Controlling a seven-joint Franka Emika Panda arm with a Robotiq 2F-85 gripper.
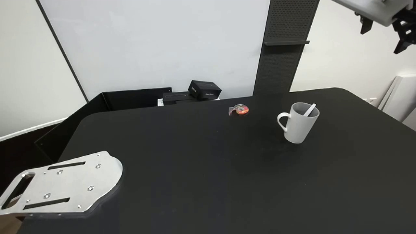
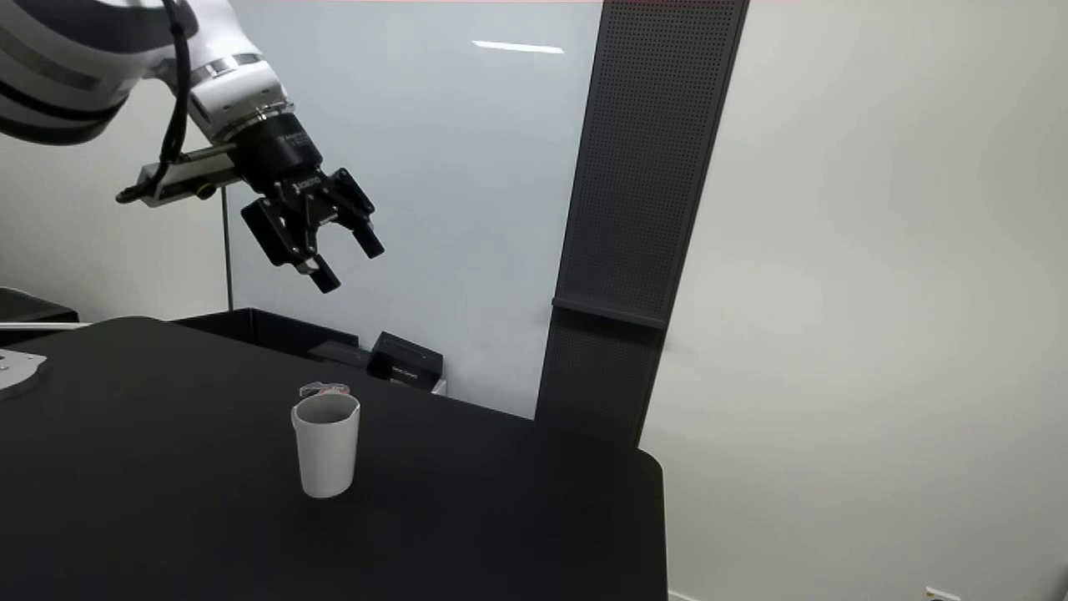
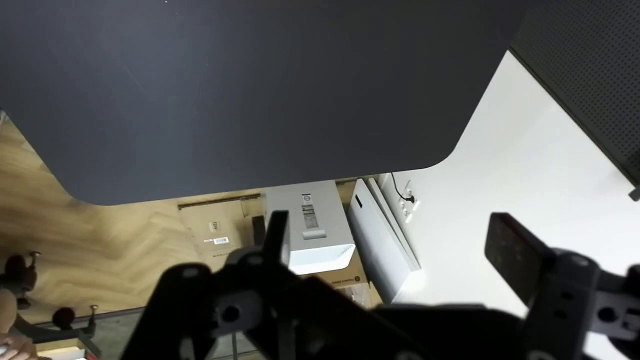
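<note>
A white mug stands upright on the black table, its handle toward the left in exterior view 1. A white stick leans inside it, its end poking over the rim. Behind and to the left lies a small tape dispenser with an orange-red roll. My gripper hangs high above the table, well clear of the mug. Its fingers are spread apart and the space between them is empty. From the wrist view, the table, floor, wall, boxes and leaning panels show beyond the gripper.
A metal plate is at the table's left edge. Black boxes sit past the back edge near a dark tray. Most of the tabletop is bare. Below the table's edge, the wrist view shows a grey box and leaning white panels.
</note>
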